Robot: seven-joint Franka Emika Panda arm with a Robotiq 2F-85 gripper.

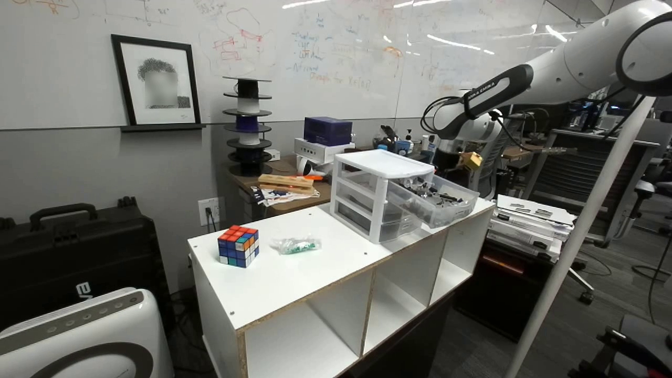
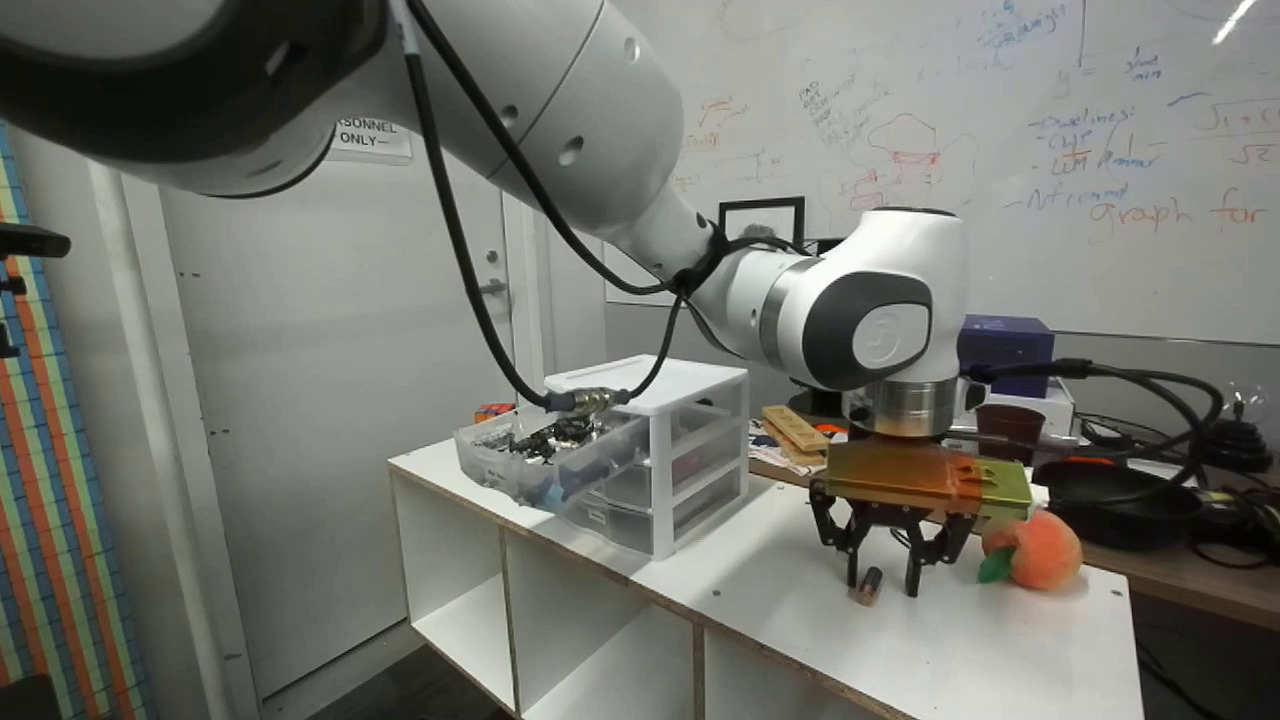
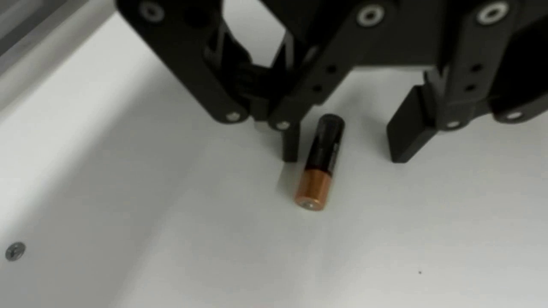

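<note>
A black-and-copper battery [image 3: 321, 161] rests on the white shelf top, its copper end toward the bottom of the wrist view. My gripper is partly open around it. The left finger [image 3: 290, 143] is close beside the battery, while a wider gap separates it from the right finger. Neither finger visibly grips it. In exterior view 2 the gripper [image 2: 883, 582] points down low over the shelf top, with the battery [image 2: 870, 586] by its fingertips. From exterior view 1 the fingers and battery are hidden behind the drawer unit.
A clear drawer unit [image 2: 699, 390] stands near the arm, its pulled-out drawer [image 1: 441, 201] full of small parts. A peach-like fruit with a green leaf [image 2: 1046, 552] sits right of the gripper. A Rubik's cube [image 1: 239, 246] and plastic bag [image 1: 296, 245] lie beyond the drawers.
</note>
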